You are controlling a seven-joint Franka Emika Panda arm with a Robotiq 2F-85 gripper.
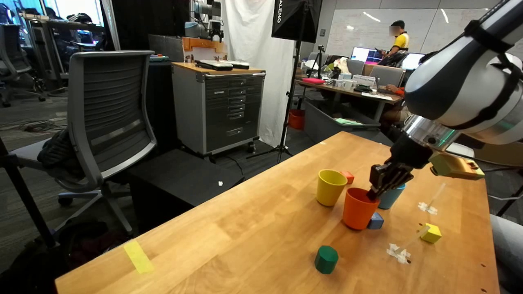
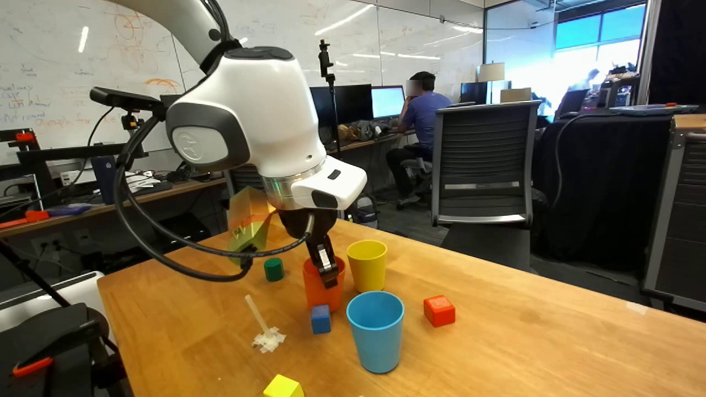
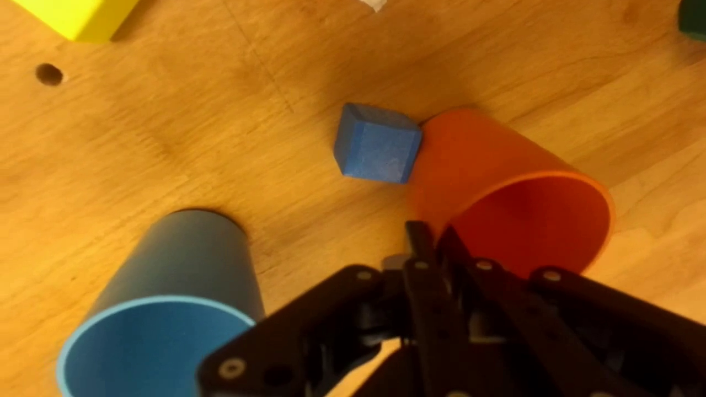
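Note:
My gripper is shut on the near rim of the orange cup [image 3: 463, 152], one finger inside the cup and one outside. In exterior view 1 the orange cup [image 1: 359, 211] looks close to upright at the table's surface. Against its side sits a blue block [image 3: 384, 149], which also shows in exterior view 2 in front of the cup [image 2: 321, 318]. A light blue cup [image 2: 375, 337] and a yellow cup [image 2: 368, 264] stand upright on either side of it, apart from the gripper.
A red block [image 2: 439, 310], a green block [image 1: 326, 259] and a yellow block [image 1: 431, 233] lie around the cups. Thin sticks are taped to the table, one near the yellow block [image 2: 256, 314]. The table's left part [image 1: 215, 240] is clear.

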